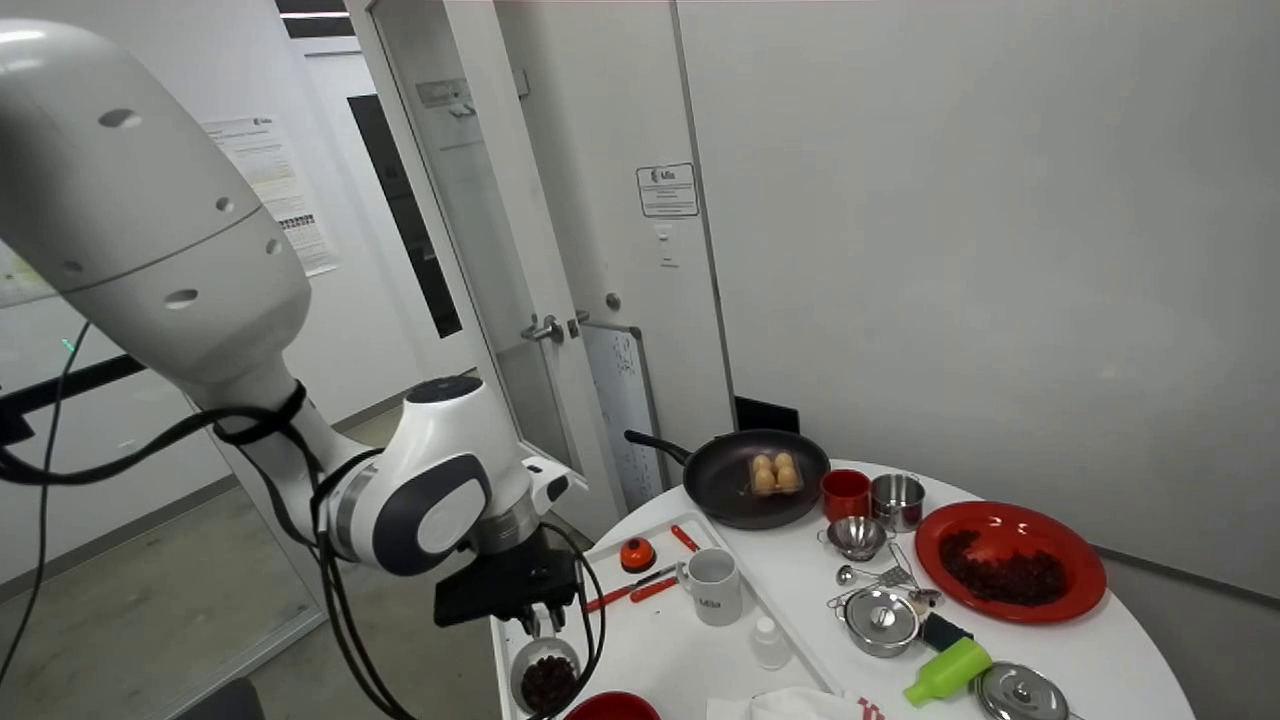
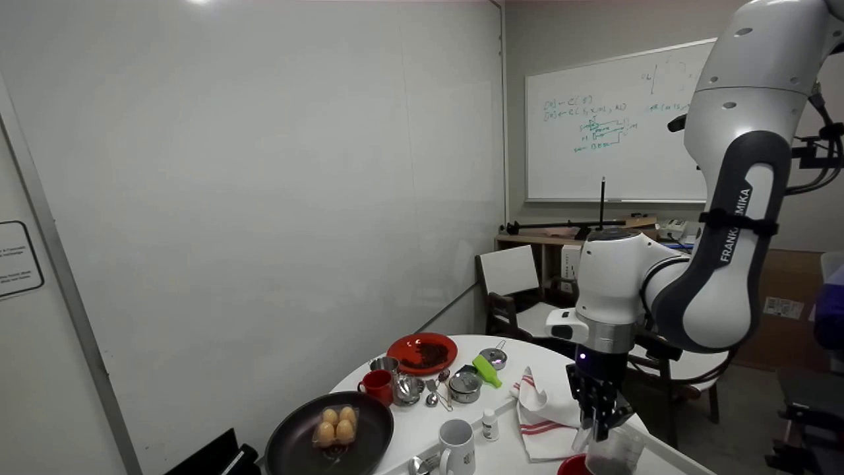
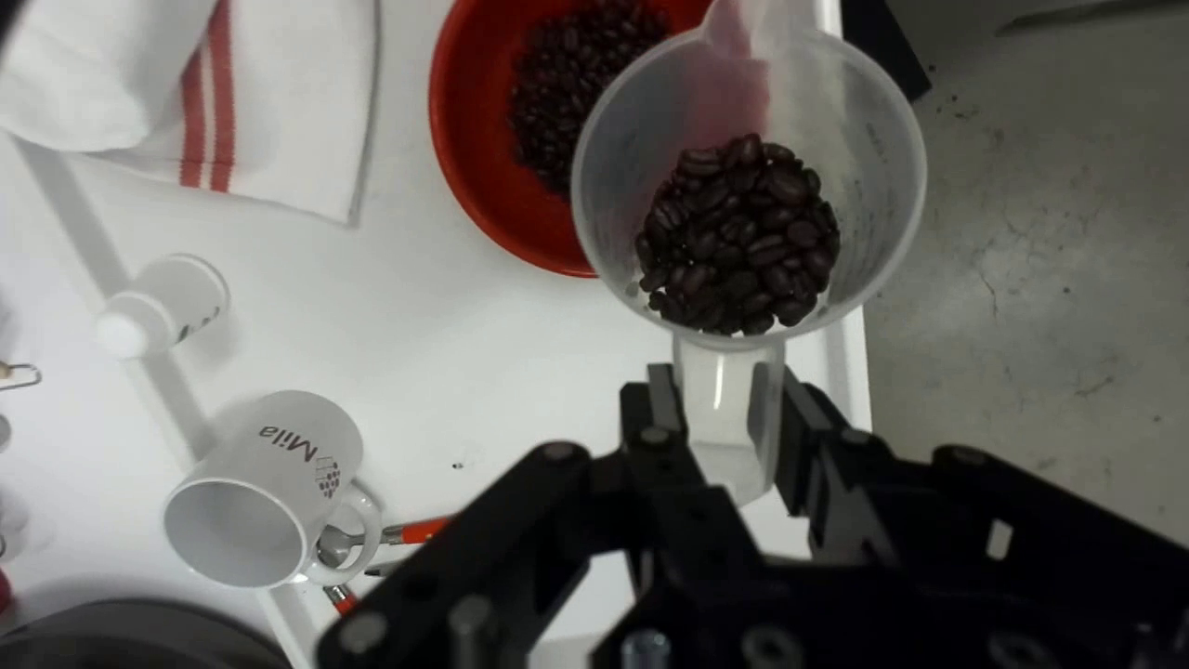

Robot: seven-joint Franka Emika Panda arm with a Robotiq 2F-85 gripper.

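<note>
My gripper is shut on the handle of a clear plastic measuring cup (image 3: 892,145). Dark beans (image 3: 741,240) cover the cup's bottom. In the wrist view its rim overlaps the edge of a red bowl (image 3: 468,184), which also has dark beans (image 3: 563,84) in it. From exterior view 2 the cup (image 2: 613,458) shows at the lower right beside the red bowl (image 2: 571,467), below the gripper (image 2: 595,427). Exterior view 1 has the cup at the tray's near left, its beans (image 1: 548,682) visible; most of the bowl (image 1: 612,708) is cut off there.
On the white tray (image 1: 654,642) stand a white mug (image 1: 716,588), a small white bottle (image 1: 769,644) and orange-handled utensils. A striped towel (image 3: 295,111) lies left of the bowl. Beyond are a pan (image 1: 750,498) with eggs and a red plate (image 1: 1080,576) of dark bits.
</note>
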